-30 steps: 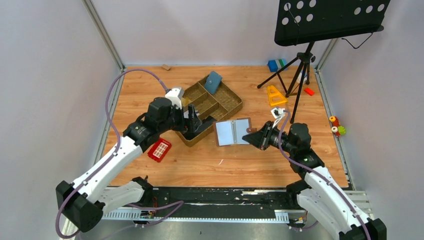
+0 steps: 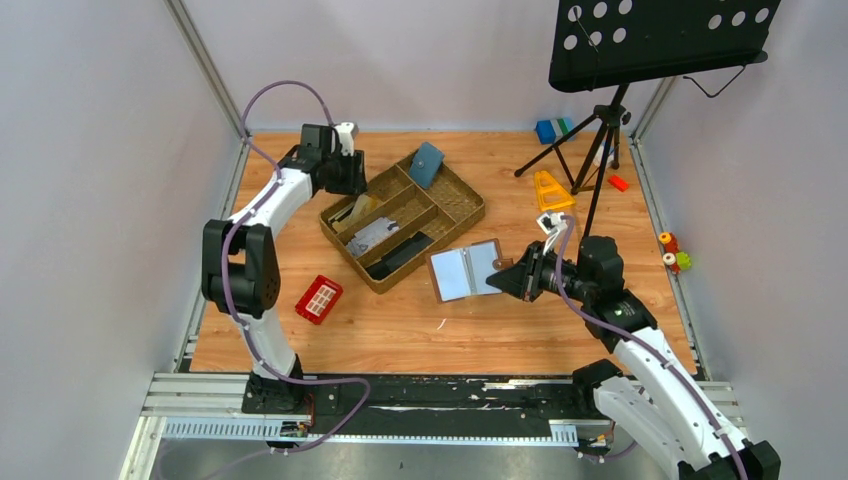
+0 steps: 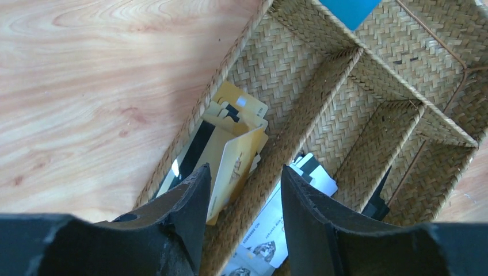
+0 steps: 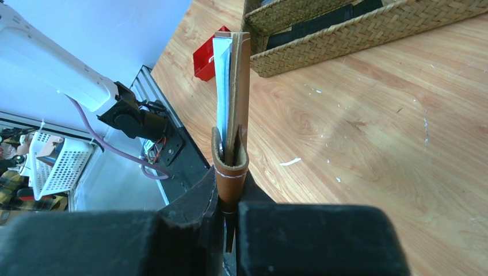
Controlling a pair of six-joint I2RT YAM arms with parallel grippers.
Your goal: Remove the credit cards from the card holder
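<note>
The open card holder (image 2: 450, 275), brown outside with pale blue pages, is held pages up above the table by my right gripper, shut on it at its flap. A woven basket (image 2: 455, 225) holds pale and yellow cards (image 3: 236, 167) in its left compartment, white cards (image 3: 267, 230) in the middle one and a dark item (image 2: 398, 255). A blue card holder or pouch (image 2: 425, 165) lies at its back. My left gripper is over the basket's back-left part, fingers apart with nothing between them.
A red block (image 2: 318, 299) lies front left. A music stand (image 2: 610, 115), yellow piece (image 2: 550, 195) and toys (image 2: 672, 250) are at the right. The front middle of the table is mostly clear.
My left arm has swung back and left, away from the front of the basket to its back-left part. The right gripper with the holder has barely moved.
</note>
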